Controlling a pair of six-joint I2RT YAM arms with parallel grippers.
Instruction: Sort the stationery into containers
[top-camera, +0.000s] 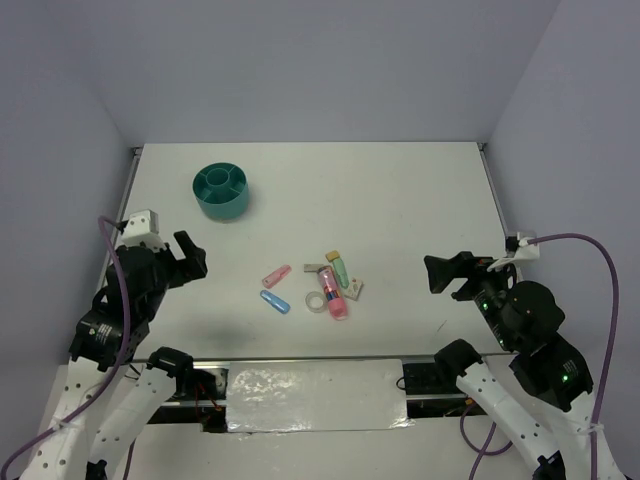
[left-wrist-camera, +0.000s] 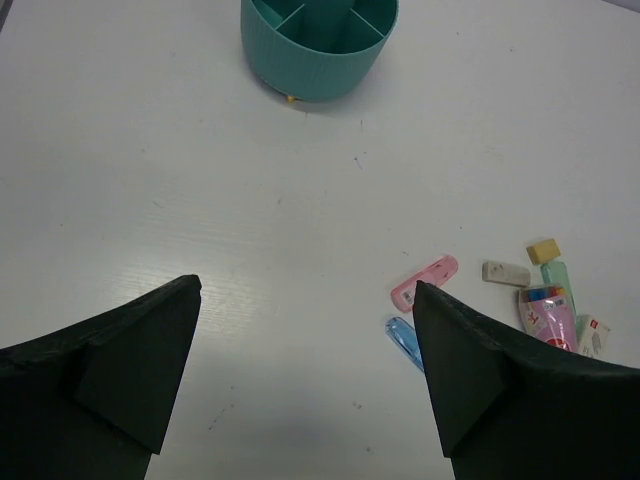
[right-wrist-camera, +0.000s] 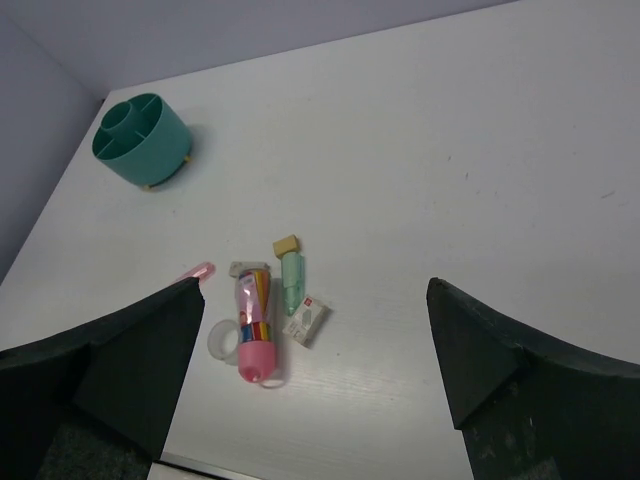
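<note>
A round teal organizer (top-camera: 221, 209) with inner compartments stands at the back left of the table. Loose stationery lies in the middle: a pink piece (top-camera: 276, 275), a blue piece (top-camera: 275, 301), a clear tape ring (top-camera: 315, 301), a pink bottle-shaped item (top-camera: 333, 296) with a coloured band, a green tube (top-camera: 340, 269), a yellowish block at its end, a small grey block (top-camera: 314, 268) and a white block (top-camera: 353, 288). Left of them hangs my left gripper, open and empty. Over on the right, my right gripper is likewise open with nothing between its fingers.
Bare white tabletop (top-camera: 390, 190) stretches across the back and right. Grey walls enclose the left, back and right sides. A shiny clear-wrapped panel (top-camera: 315, 395) lies beyond the table's front edge.
</note>
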